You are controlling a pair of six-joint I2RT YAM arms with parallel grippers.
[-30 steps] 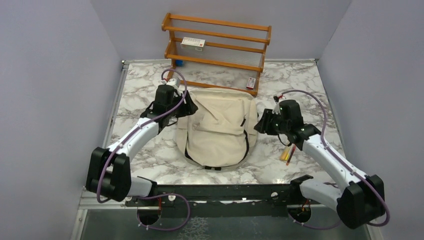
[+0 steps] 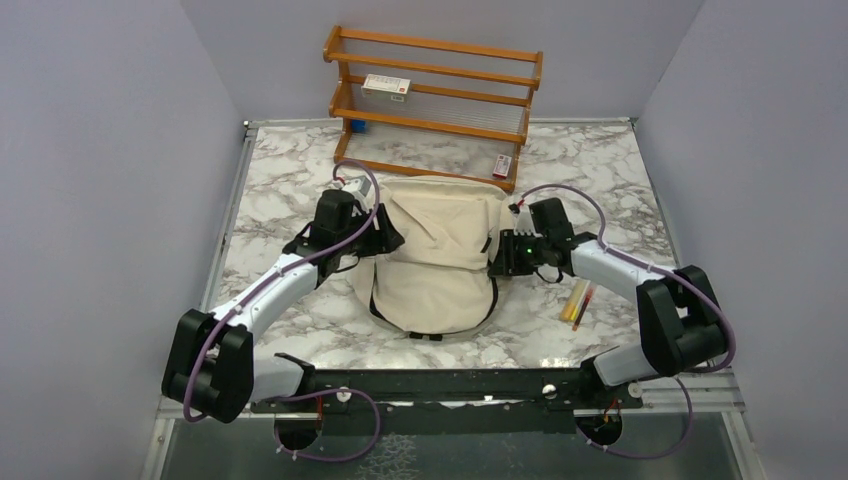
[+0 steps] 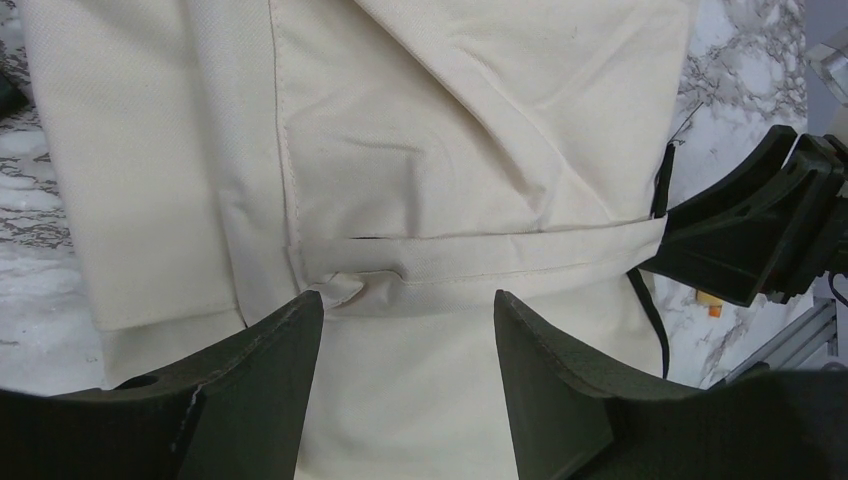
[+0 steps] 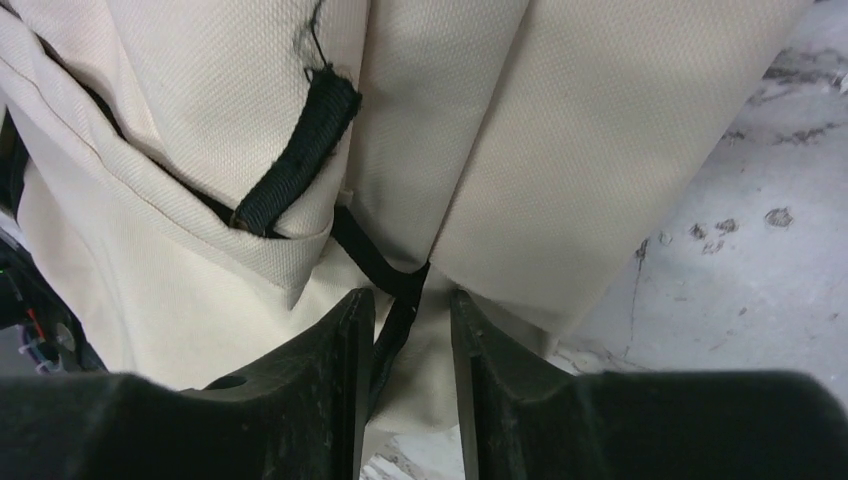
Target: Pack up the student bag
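Observation:
The cream cloth bag (image 2: pixel 433 295) lies flat in the middle of the table, a folded pocket flap (image 3: pixel 500 255) running across it. Over its left part hangs my left gripper, open, only cloth visible beneath its spread fingers. At the bag's right edge is my right gripper, its fingers apart but closer together than the left's. A black strap (image 4: pixel 397 325) shows in the gap between them. Just ahead lies a black zipper pull (image 4: pixel 300 155) by the flap's end. Whether the fingers touch the strap cannot be told.
A wooden rack (image 2: pixel 430 124) stands behind the bag, holding a white box (image 2: pixel 386 87), a small red-and-white box (image 2: pixel 502 166) and a blue item (image 2: pixel 358 126). Yellow and red sticks (image 2: pixel 577 302) lie right of the bag. The table's front strip is clear.
My right gripper has moved left from beside the bag onto its right edge. The left gripper has come slightly right and toward the front, over the bag. The bag has hardly shifted.

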